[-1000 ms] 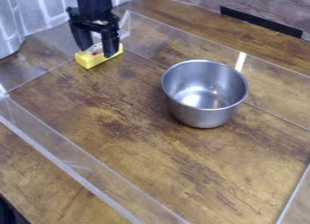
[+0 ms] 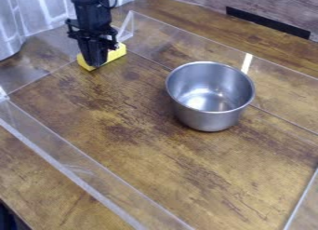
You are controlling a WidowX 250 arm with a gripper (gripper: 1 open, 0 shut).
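Observation:
My gripper (image 2: 93, 49), dark and at the top left, is down at a yellow block (image 2: 111, 55) that lies on the wooden table. The fingers look drawn together at the block's near left part, partly hiding it; whether they touch or hold it is too small to tell.
A large steel pot (image 2: 210, 95) stands to the right of the middle. A clear plastic sheet or wall lines the left side. The wooden table (image 2: 149, 169) is bare in front and at the back right.
The gripper has moved a little left and lower onto the block, and looks narrower than before. The pot has not moved.

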